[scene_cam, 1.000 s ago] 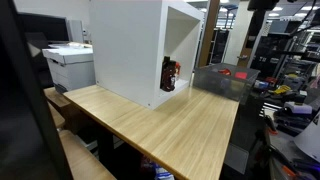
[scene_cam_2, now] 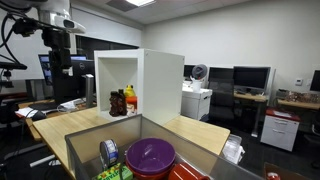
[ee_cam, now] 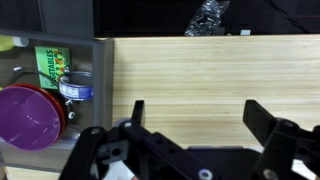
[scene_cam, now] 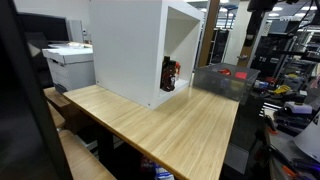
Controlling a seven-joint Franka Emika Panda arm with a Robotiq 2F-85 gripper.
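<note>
My gripper hangs over the wooden table [ee_cam: 190, 75], its two dark fingers spread wide apart with nothing between them. In exterior view 2 the gripper [scene_cam_2: 62, 68] is high at the left, well above the table. A grey bin [ee_cam: 101, 85] lies to the left in the wrist view. Inside it are a purple bowl [ee_cam: 28, 118], a green box [ee_cam: 52, 62] and a tin can with a blue label. A white open-fronted shelf box [scene_cam_2: 156, 85] stands on the table, with dark brown bottles [scene_cam_2: 118, 104] in its opening.
An orange-topped container [scene_cam_2: 131, 101] is beside the bottles. Something red [scene_cam_2: 187, 172] lies in the bin. Crinkled clear plastic [ee_cam: 208, 18] lies past the table's edge. In exterior view 1, bare tabletop stretches in front of the bin and the shelf box.
</note>
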